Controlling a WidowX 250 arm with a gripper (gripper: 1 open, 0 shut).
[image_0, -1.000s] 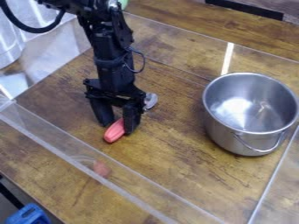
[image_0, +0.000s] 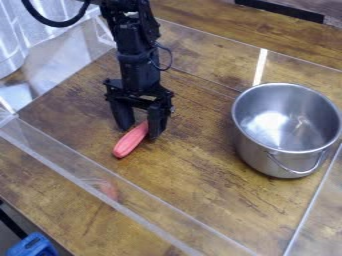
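My black gripper (image_0: 139, 116) hangs low over the wooden table, just above a pink, sausage-like object (image_0: 130, 142). Its fingers straddle or sit at the upper end of the pink object, whose lower part lies visible on the wood, pointing toward the lower left. I cannot tell whether the fingers are closed on it.
A steel pot (image_0: 283, 130) stands to the right. Clear plastic walls border the work area (image_0: 187, 180) at the front and sides. A blue object (image_0: 36, 246) lies at the lower left corner. The wood between gripper and pot is clear.
The gripper has shifted slightly right and up from over the pink object, showing more of it. A small silvery thing seen beside the gripper earlier is no longer visible.
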